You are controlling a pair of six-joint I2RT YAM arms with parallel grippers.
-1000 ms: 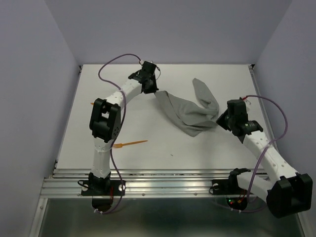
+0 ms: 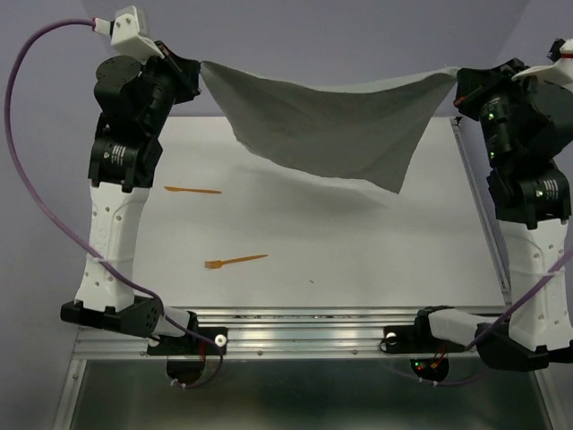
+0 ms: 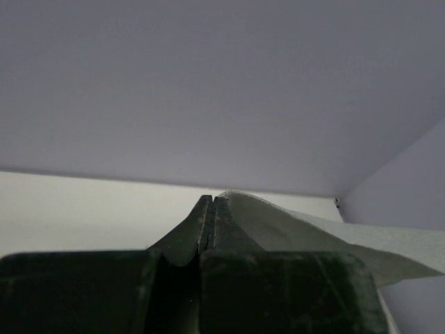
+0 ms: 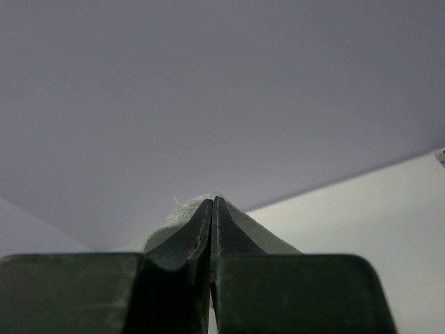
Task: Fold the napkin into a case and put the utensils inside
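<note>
A grey napkin (image 2: 331, 125) hangs stretched between my grippers, high over the white table. My left gripper (image 2: 197, 67) is shut on its upper left corner; in the left wrist view the cloth (image 3: 278, 229) runs off rightward from the fingertips. My right gripper (image 2: 461, 76) is shut on the upper right corner, with cloth behind its tips in the right wrist view. An orange fork (image 2: 235, 261) lies on the table's near left part, and another slim orange utensil (image 2: 192, 190) lies farther back on the left.
The white table (image 2: 340, 251) is largely clear in its middle and right. Grey walls stand at the back and sides, and a metal rail (image 2: 295, 318) runs along the near edge.
Both grippers have risen and moved apart toward the back, lifting the napkin from a crumpled shape on the table into a stretched, hanging sheet.
</note>
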